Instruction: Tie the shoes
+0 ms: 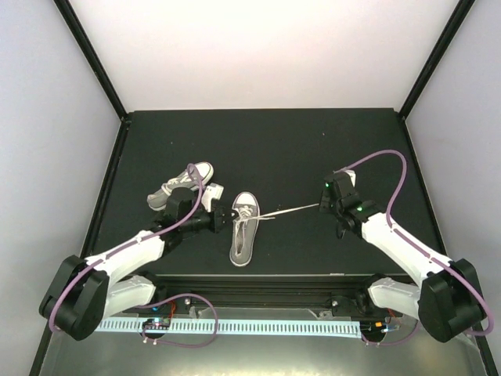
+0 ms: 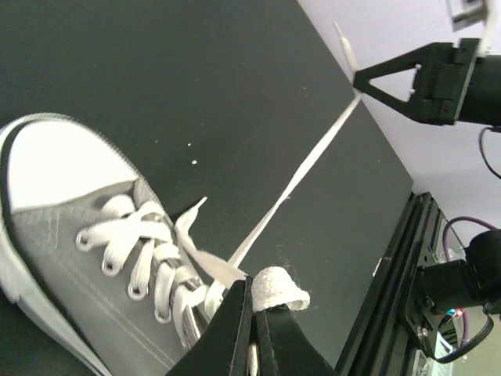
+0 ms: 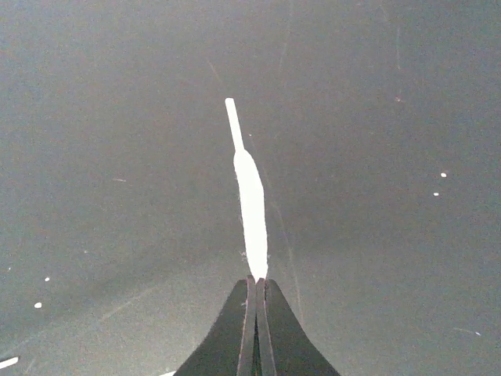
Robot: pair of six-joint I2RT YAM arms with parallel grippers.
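Note:
A grey canvas shoe lies upright in the middle, toe away from me, with a white lace stretched from it to my right gripper. My left gripper is shut at the shoe's lacing, a looped lace end in its tips; shorter lace lies loose beside it. My right gripper is shut on a white lace, seen end-on above the dark table. A second grey shoe lies at the left, partly behind the left arm.
The black table is clear across the back and front right. Its front edge runs below both arms.

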